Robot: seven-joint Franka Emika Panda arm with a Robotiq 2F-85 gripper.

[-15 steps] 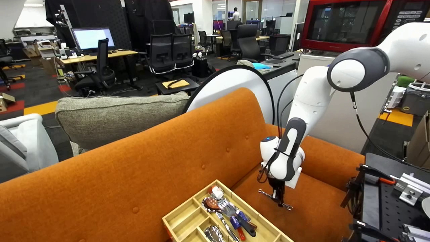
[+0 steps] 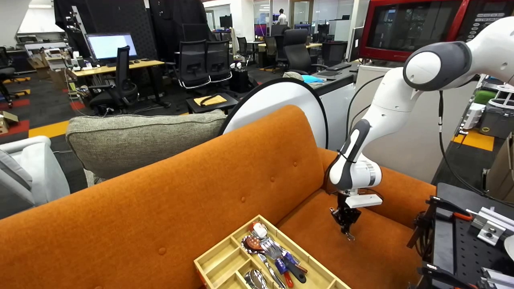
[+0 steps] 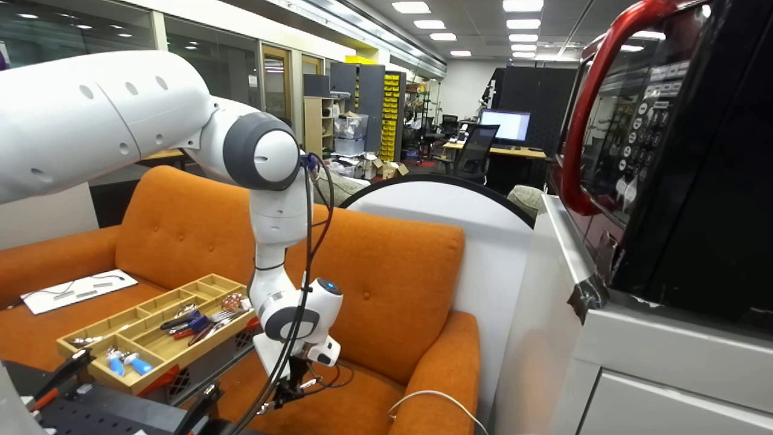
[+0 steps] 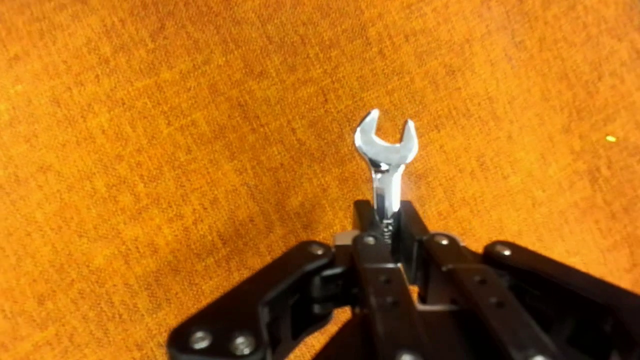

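A shiny metal wrench (image 4: 387,150) is clamped between the fingers of my gripper; its open-ended head sticks out past the fingertips in the wrist view. In exterior view 1 the gripper (image 2: 347,219) hangs over the orange seat (image 2: 380,241), right of the wooden tray, and the open end of the wrench (image 2: 349,236) shows below it. The second exterior view has the gripper (image 3: 286,395) low over the seat, partly behind cables. How far the wrench is from the cushion is hard to tell.
The wooden organizer tray (image 2: 217,245) holds several utensils and tools in its compartments. A black bench with clamps (image 2: 450,207) stands at the right. The sofa armrest (image 3: 456,355) bounds the seat. Bare cushion lies around the gripper.
The arm has moved right, away from the tray, and its wrist has turned. The wrench lay across exterior view 1 about a second ago and now points more along it.
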